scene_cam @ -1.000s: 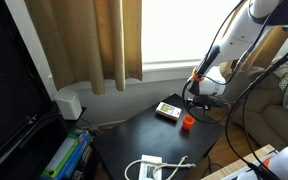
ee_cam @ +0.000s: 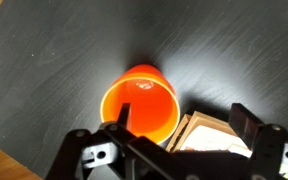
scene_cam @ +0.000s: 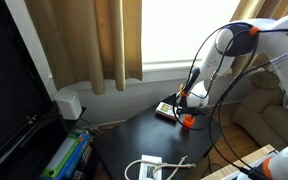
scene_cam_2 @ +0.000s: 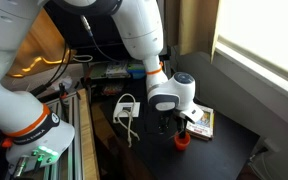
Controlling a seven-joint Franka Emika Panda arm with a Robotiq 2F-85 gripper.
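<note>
On the dark table stands an orange cup [scene_cam: 189,121], its open mouth seen from above as an orange cup [ee_cam: 141,105] in the wrist view. My gripper is open above the table, one finger over the cup's near rim and the other apart from it, to the right. Nothing is held between the fingers. In the second exterior view the gripper [scene_cam_2: 180,130] hangs just over the orange cup [scene_cam_2: 182,142], partly covering it; whether they touch cannot be told.
Beside the cup lies a book or flat box [scene_cam_2: 202,122]. A white power strip with a looped cord [scene_cam: 150,168] is at the table's near edge. Bare tabletop [scene_cam: 134,135] stretches left of the cup.
The arm has come in from the right, and the gripper now stands over the cup, covering part of it and the flat box. Cup and box have stayed put.
</note>
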